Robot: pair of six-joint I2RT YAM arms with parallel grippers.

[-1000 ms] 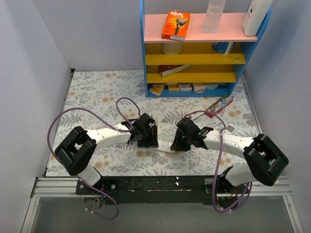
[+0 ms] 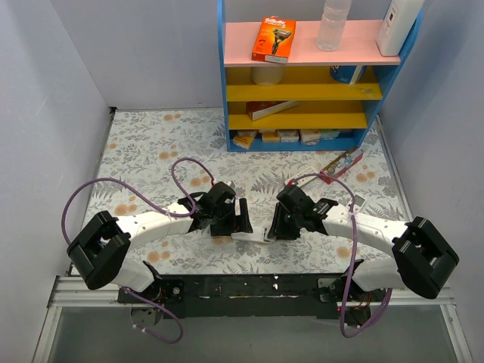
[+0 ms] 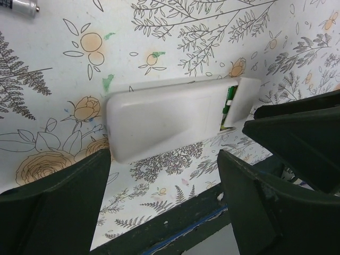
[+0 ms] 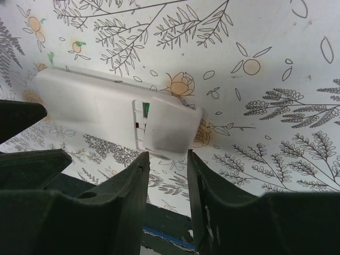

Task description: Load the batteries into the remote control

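The white remote point(image 3: 164, 117) lies face down on the patterned table between my two grippers. Its battery cover point(image 4: 172, 127) sits at the right end, with a narrow gap beside it where green and metal contacts show. My left gripper is open over the left part of the remote, fingertips spread and not closed on it. At the cover's near edge, my right gripper stands with its fingers a little apart; whether they touch the cover cannot be told. One battery point(image 3: 17, 7) shows at the corner of the left wrist view.
Behind stands a shelf point(image 2: 302, 91) with boxes and bottles. A red box point(image 2: 342, 164) lies at the right rear, and a small pale item point(image 2: 358, 203) is behind the right arm. The table's left rear is free.
My left gripper has spread its fingers and come slightly nearer the front edge. The remote now lies more level from left to right. The right arm has shifted slightly, its gripper staying beside the cover.
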